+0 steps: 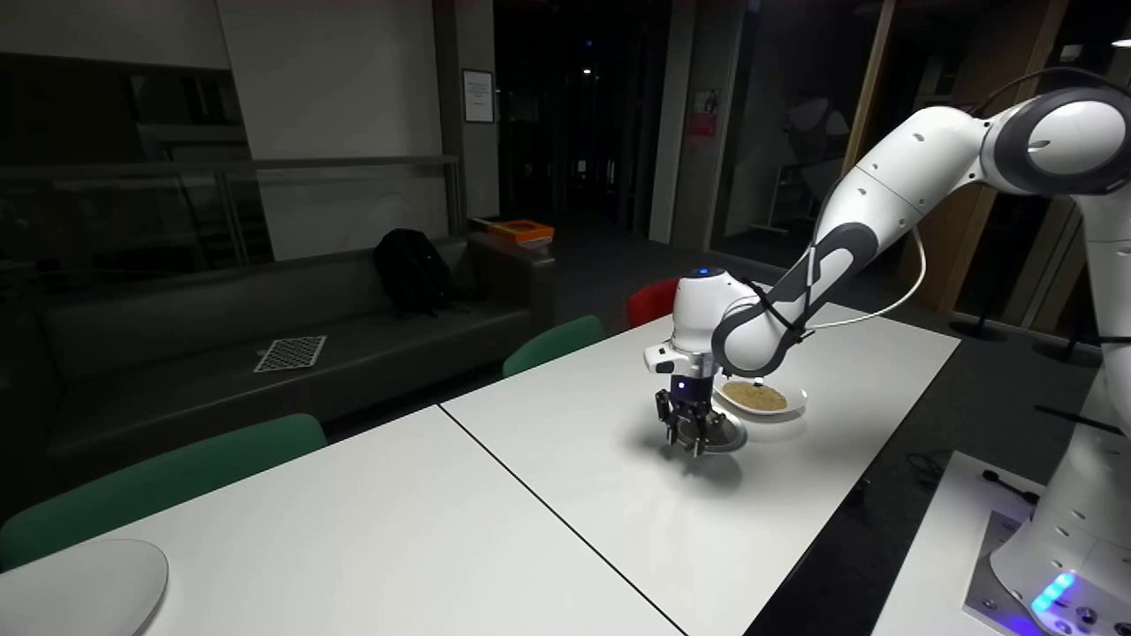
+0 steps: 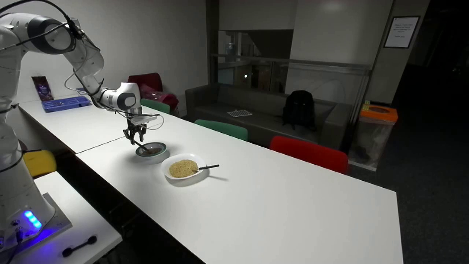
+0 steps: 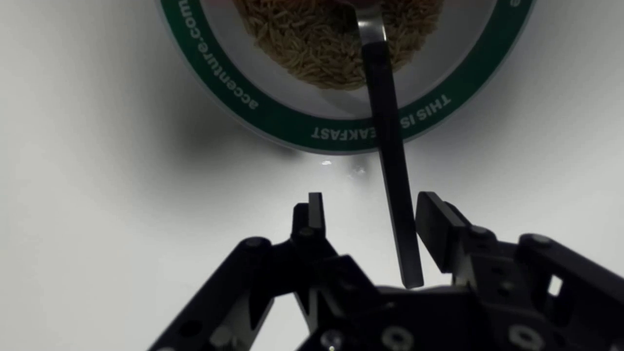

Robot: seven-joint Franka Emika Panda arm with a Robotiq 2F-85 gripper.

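Note:
A spoon with a black handle (image 3: pixel 393 161) rests in a green-rimmed bowl (image 3: pixel 281 126) of grains, its metal end among the grains. The handle sticks out over the bowl's rim. My gripper is partly open around the handle's free end. The handle lies close against the right finger (image 3: pixel 436 228), with a clear gap to the left finger (image 3: pixel 316 213); whether it touches the right one I cannot tell. In exterior view 2 the gripper (image 2: pixel 137 137) is just beyond the bowl (image 2: pixel 164 147), low over the table.
Near the bowl stands a white dish (image 2: pixel 200 160) of grains with a second dark-handled spoon (image 2: pixel 209 167) leaning out of it. A pale round item (image 1: pixel 95 583) lies at the table's far end. Between it and the gripper, the white table (image 1: pixel 424 498) is clear.

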